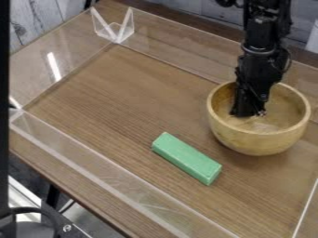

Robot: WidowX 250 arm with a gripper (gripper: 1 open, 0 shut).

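A round light-wood bowl [258, 135] sits on the right side of the wooden table. The black gripper [248, 106] reaches down from the top right into the bowl's back left part. Its fingertips are dark and partly hidden by the bowl's rim, so I cannot make out whether anything is between them.
A green rectangular block [187, 157] lies at the front centre, left of the bowl. The left part of the wooden table [112, 102] is bare, with clear panels along the table's edges.
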